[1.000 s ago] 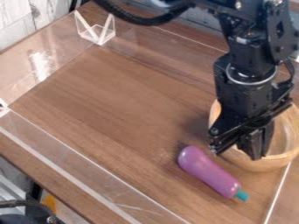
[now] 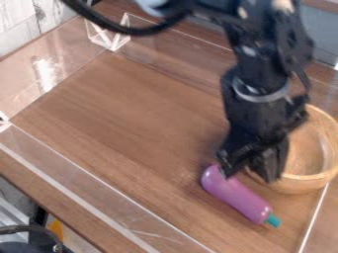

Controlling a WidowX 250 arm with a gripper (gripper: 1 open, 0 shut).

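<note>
My gripper (image 2: 251, 163), dark and motion-blurred, hangs over the left side of a light wooden bowl (image 2: 309, 158) at the right. Its fingertips are just above the upper end of a purple cylinder with a teal tip (image 2: 240, 196), which lies on the table just left and in front of the bowl. The blur hides the fine detail of the fingertips; nothing shows held between them.
The wooden tabletop (image 2: 106, 119) is largely clear in the middle and left. A clear plastic holder (image 2: 109, 32) stands at the back left. The table's edge runs along the lower left.
My gripper has moved left, from over the bowl's interior toward the purple cylinder's upper end. The cylinder and bowl look unmoved.
</note>
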